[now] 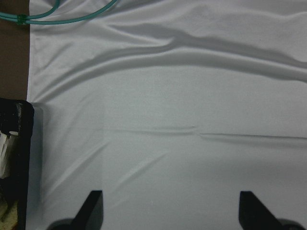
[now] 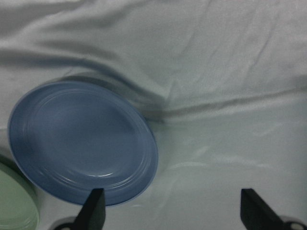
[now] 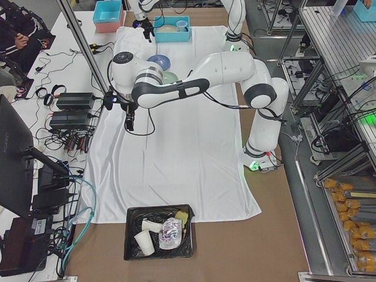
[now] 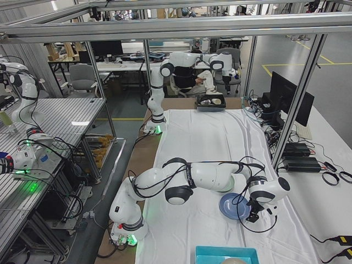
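Observation:
My left gripper hangs over the bare white cloth (image 1: 168, 105), open, with nothing between its fingers. Beside it in the left wrist view is a black bin (image 1: 21, 163) holding white cups, a foil packet and yellow pieces, seen whole in the camera left view (image 3: 132, 232). My right gripper stands open above the cloth, empty, near a blue plate (image 2: 81, 139) and a green dish (image 2: 12, 201) partly cut off at the frame's edge.
A blue box (image 4: 225, 252) with bowls or cups sits at the far end of the cloth from the bin. Cables, black boxes and a monitor (image 4: 291, 99) line one side. The middle of the cloth is clear.

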